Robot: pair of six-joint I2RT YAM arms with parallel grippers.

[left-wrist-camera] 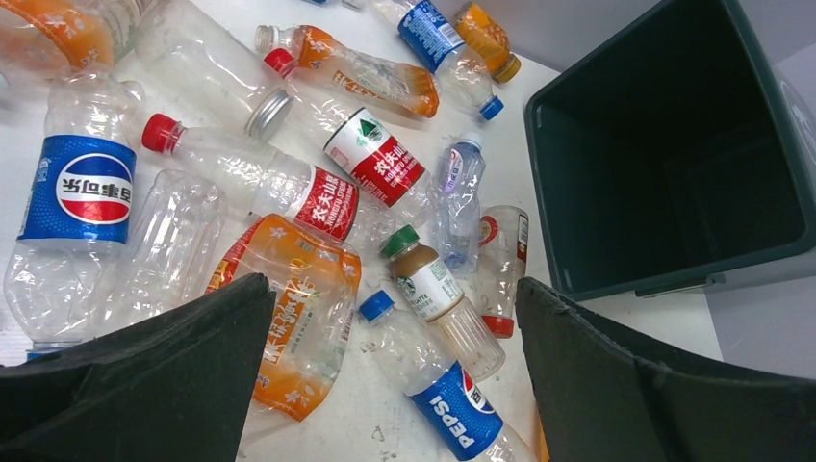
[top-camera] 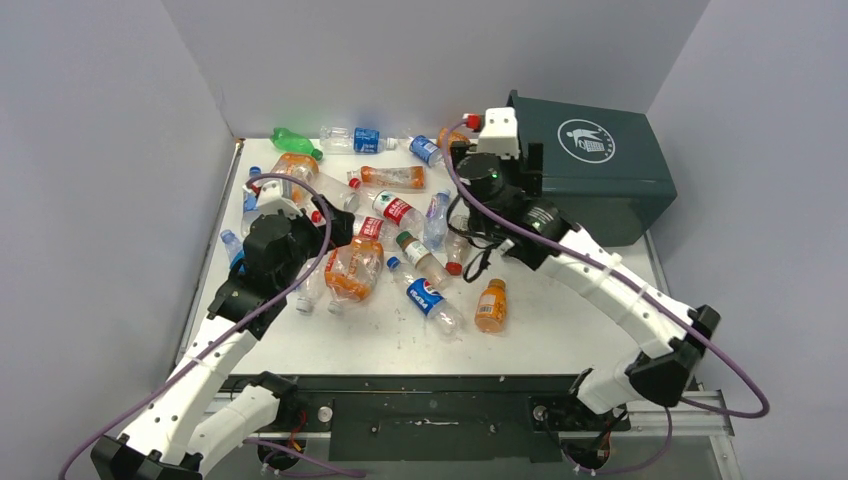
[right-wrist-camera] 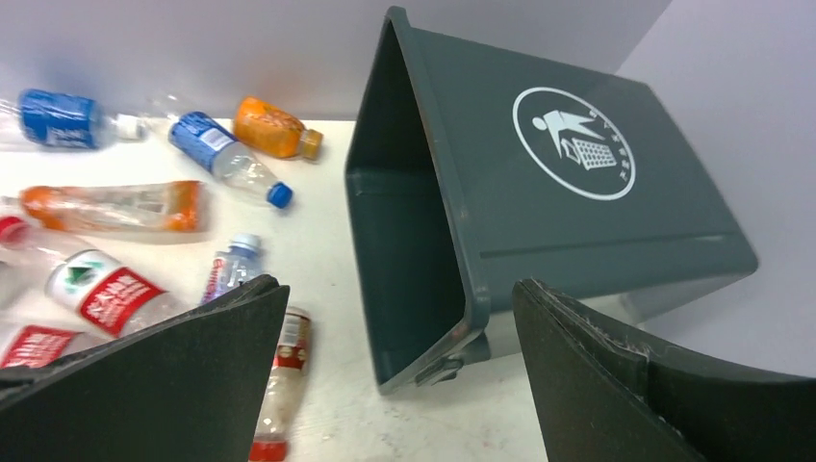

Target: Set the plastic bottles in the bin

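Many plastic bottles lie on the white table, among them a Pepsi bottle (top-camera: pixel 423 296), a crushed orange-label bottle (top-camera: pixel 353 265), a green bottle (top-camera: pixel 293 142) and an orange juice bottle (top-camera: pixel 491 305). The dark green bin (top-camera: pixel 615 190) lies on its side at the back right, its opening facing the bottles. My left gripper is open above the middle of the pile, nothing between its fingers. My right gripper hangs open and empty at the bin's left edge, over the back right of the pile, partly hiding a small orange bottle (right-wrist-camera: pixel 267 125).
Grey walls (top-camera: pixel 420 60) enclose the back and sides. The table (top-camera: pixel 560 340) is bare along its front and at the front right, below the bin.
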